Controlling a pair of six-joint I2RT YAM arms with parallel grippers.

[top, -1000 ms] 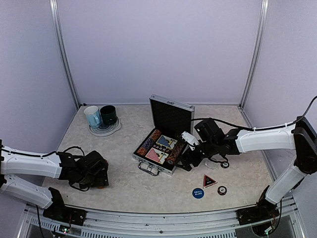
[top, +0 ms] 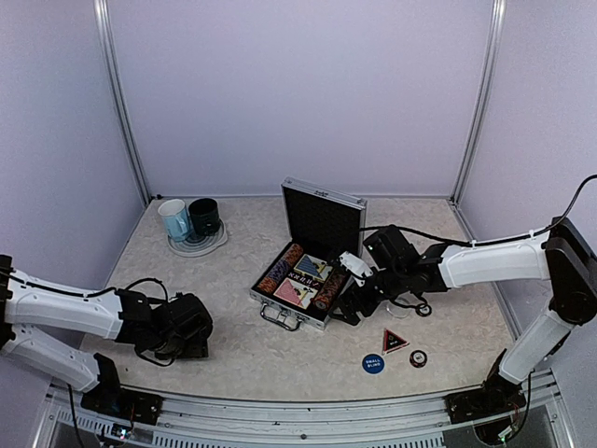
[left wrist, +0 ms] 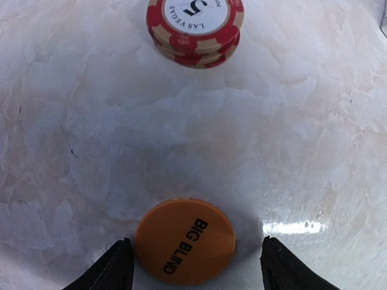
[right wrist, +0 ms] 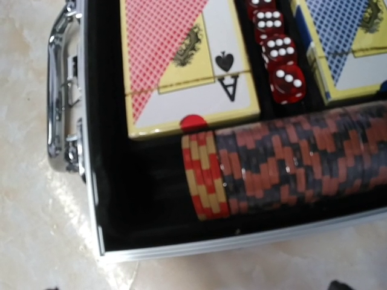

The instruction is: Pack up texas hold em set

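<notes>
The orange BIG BLIND disc (left wrist: 185, 241) lies flat on the table in the left wrist view. My left gripper is open over it, one finger to each side, with a gap to the right finger. Beyond the disc is a short stack of red chips (left wrist: 195, 24). In the top view the left arm hides both. The open silver case (top: 290, 315) holds chip rolls, red dice (right wrist: 286, 83), a red card deck (right wrist: 187, 66) and a blue deck (right wrist: 344, 48). My right gripper is open above its near right corner, holding nothing.
To the right of the case lie the blue SMALL BLIND disc (top: 373, 364), a triangular marker (top: 394, 342), a dark round chip (top: 419, 358) and another (top: 423, 309). A blue mug (top: 173, 219) and a dark mug (top: 204, 217) stand back left. The front middle is clear.
My left gripper shifted right; the orange disc's edge that showed beside it is now hidden in the top view. The right arm is nearly still.
</notes>
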